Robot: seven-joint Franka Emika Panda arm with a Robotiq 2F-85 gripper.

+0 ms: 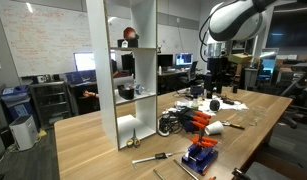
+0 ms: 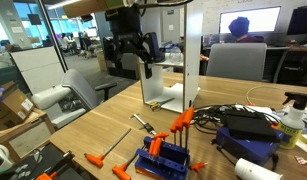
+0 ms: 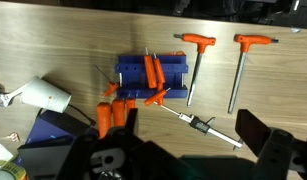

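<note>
My gripper is open, its dark fingers wide apart at the lower edge of the wrist view with nothing between them. It hangs well above the table, as the gripper in exterior view 2 shows. Below it lies a blue rack with orange-handled tools in it. Two orange T-handle keys lie to the right of the rack in the wrist view. A caliper rests below them. Orange-handled pieces lie beside the rack at lower left.
A white cylinder lies left of the rack, near a dark box and a spray bottle. A tall white shelf stands on the table. Bare wood shows in front of it.
</note>
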